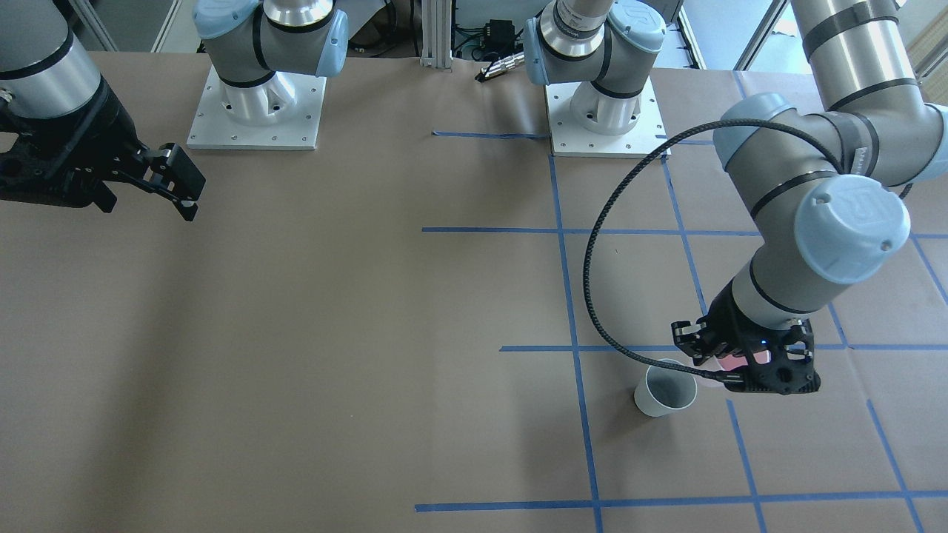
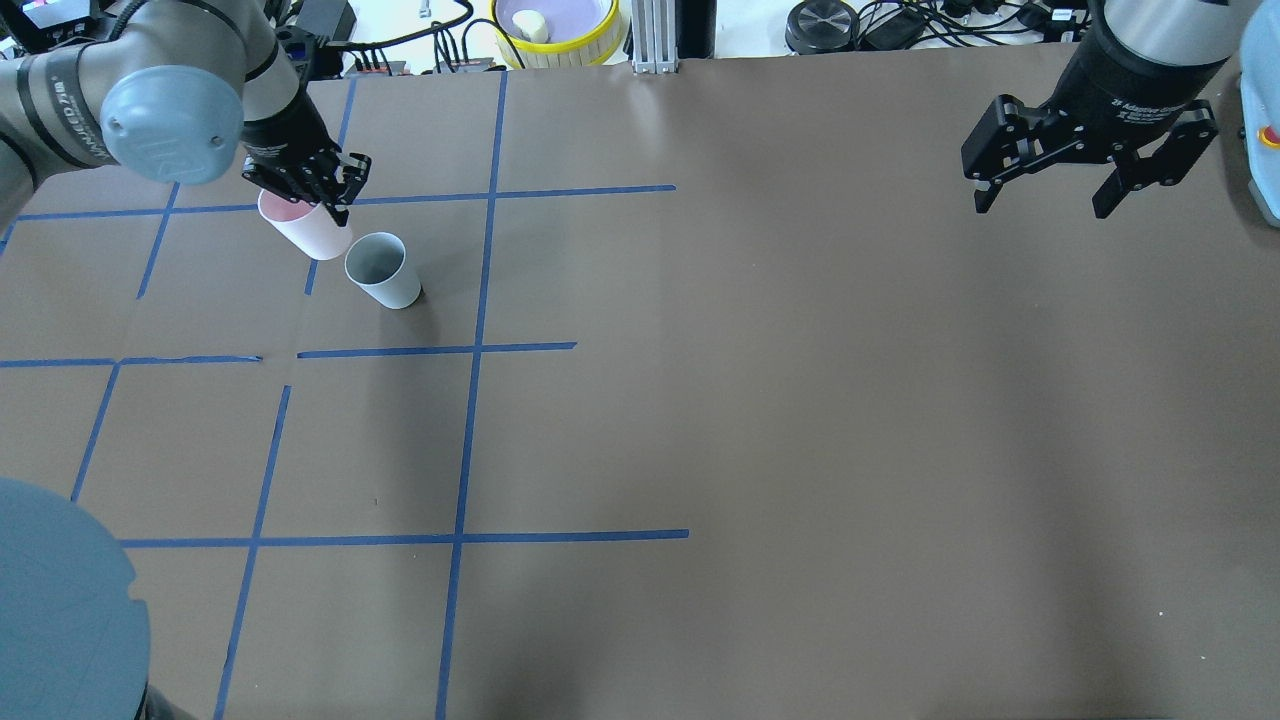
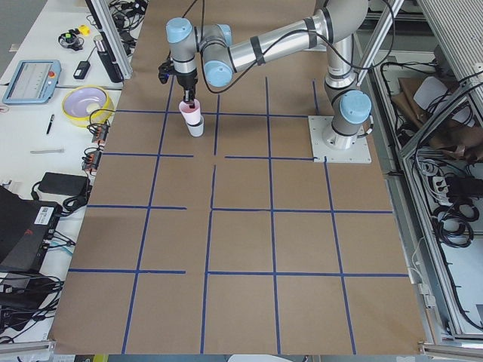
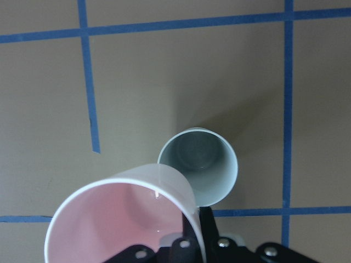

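My gripper is shut on the rim of a pink cup, seen in the top view and filling the lower left of the wrist view. Beside and partly beneath it a white cup stands upright on the floor-like table. In the front view the white cup is just left of my gripper, which mostly hides the pink cup. In the left view the pink cup is held close above the white one.
The table has blue tape grid lines and much free room. Another arm's black gripper is at the top right of the top view. A yellow-rimmed basin sits beyond the table edge.
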